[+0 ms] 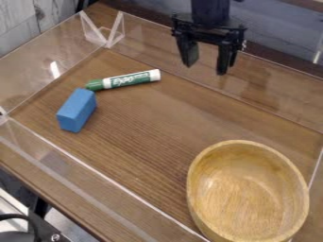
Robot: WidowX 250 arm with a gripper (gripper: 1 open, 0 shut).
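Observation:
My gripper point(206, 59) hangs at the top centre of the view above the back of the wooden tray floor, its two black fingers apart and open, with nothing visible between them. To its left lies a green and white marker-like tube point(124, 80) on its side. A blue block point(76, 110) rests further left and nearer. A large pale yellow round bowl point(247, 194) sits at the front right.
Clear plastic walls edge the wooden floor point(164, 132) along the left and back. The middle and back right of the floor are bare. A black cable shows at the bottom left corner.

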